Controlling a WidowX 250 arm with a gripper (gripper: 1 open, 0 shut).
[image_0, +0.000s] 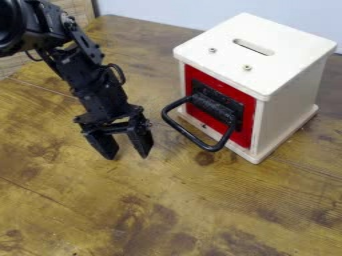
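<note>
A white box (287, 105) with a slot in its top and a red front panel (197, 81) stands on the right of the camera view. A black loop handle (187, 134) sticks out low from the panel, fixed to a black block. My black gripper (124, 141) is open, low over the wooden table to the left of the handle, apart from it, with nothing seen between its fingers.
The wooden table (160, 210) is bare across the front and left. A pale wall runs behind the box, and a light wooden edge shows at the upper left behind my arm.
</note>
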